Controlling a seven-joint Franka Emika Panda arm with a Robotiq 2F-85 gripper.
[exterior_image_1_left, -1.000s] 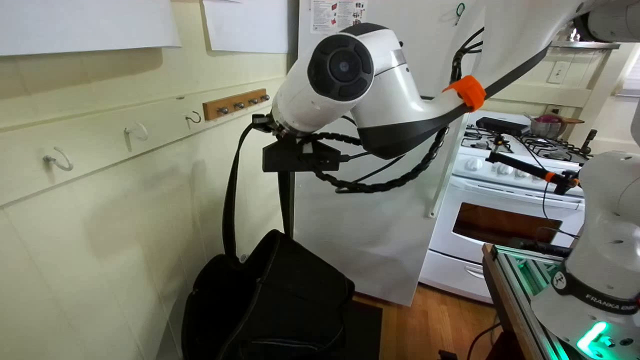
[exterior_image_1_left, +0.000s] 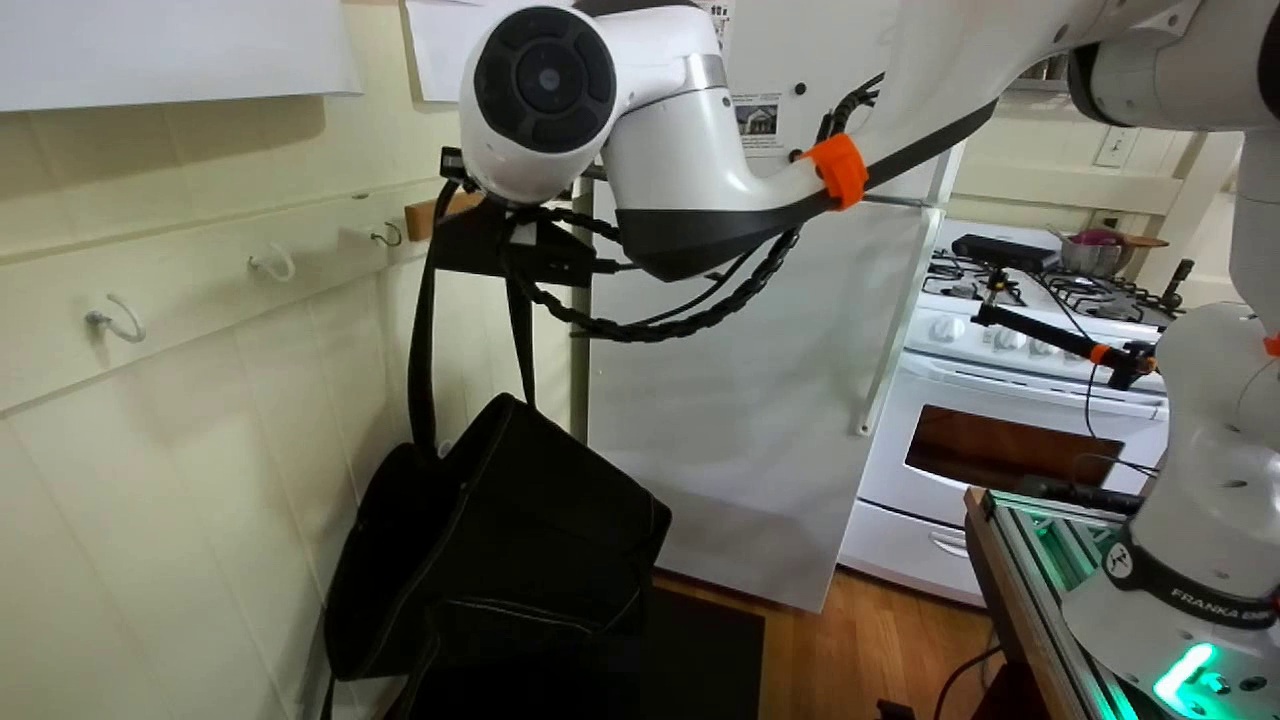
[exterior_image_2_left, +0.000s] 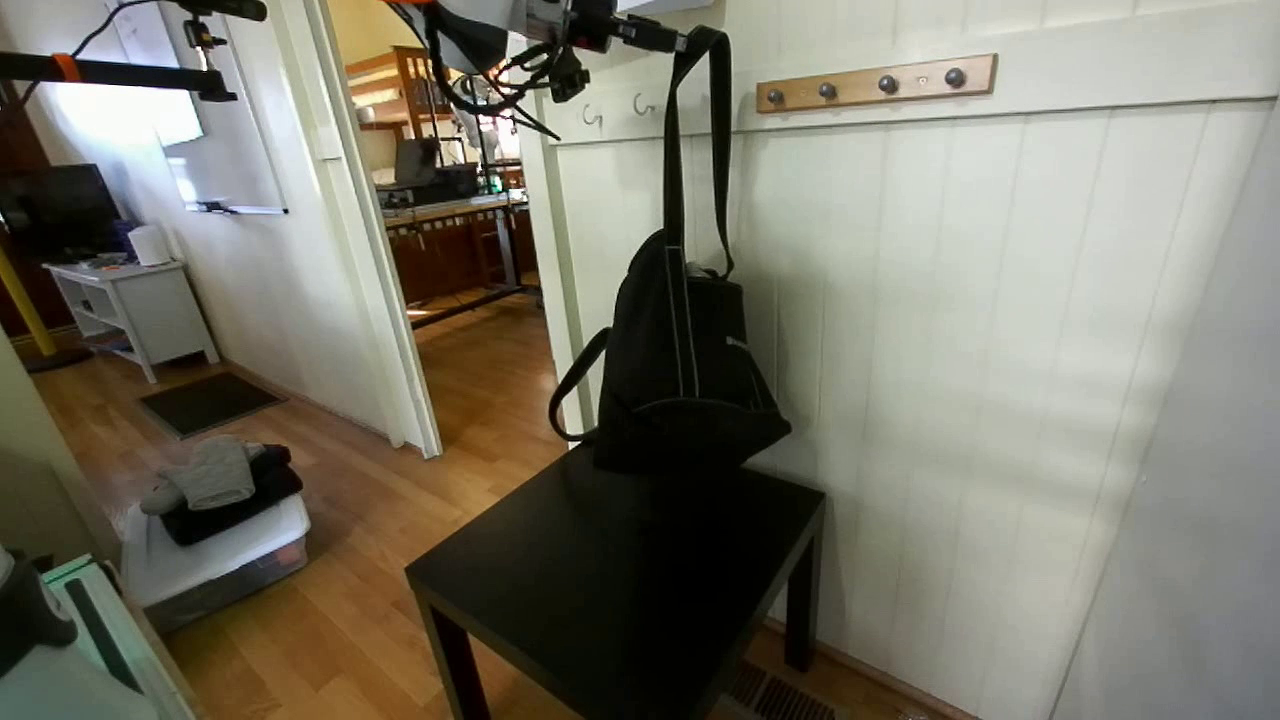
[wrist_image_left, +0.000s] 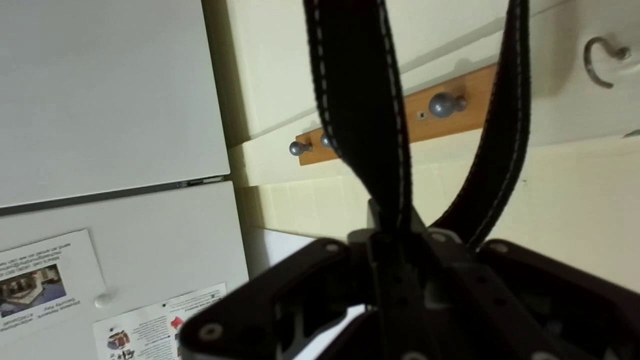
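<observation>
A black bag (exterior_image_1_left: 528, 528) (exterior_image_2_left: 672, 360) hangs by its strap (exterior_image_2_left: 720, 144) (wrist_image_left: 360, 90) from my gripper (exterior_image_1_left: 453, 166) (exterior_image_2_left: 681, 38). The fingers are shut on the strap, which rises in a loop in the wrist view. Along the wall board, the wooden peg rail (exterior_image_1_left: 421, 220) (exterior_image_2_left: 864, 86) (wrist_image_left: 468, 105) carries dark round knobs and lies behind the strap in the wrist view. Left of it in exterior view 1 are a dark hook (exterior_image_1_left: 387, 235), a white hook (exterior_image_1_left: 277, 263) and a silver-white hook (exterior_image_1_left: 116, 320).
Below the bag in exterior view 2 stands a black table (exterior_image_2_left: 600, 564); whether they touch, I cannot tell. A white fridge (exterior_image_1_left: 732, 444) (wrist_image_left: 108, 96) borders the wall. The stove (exterior_image_1_left: 1008, 396) stands farther right, while the wall beneath the rail looks clear.
My gripper and the hanging bag have moved left and up in exterior view 1, closer to the wall hooks. The arm now covers most of the peg rail there.
</observation>
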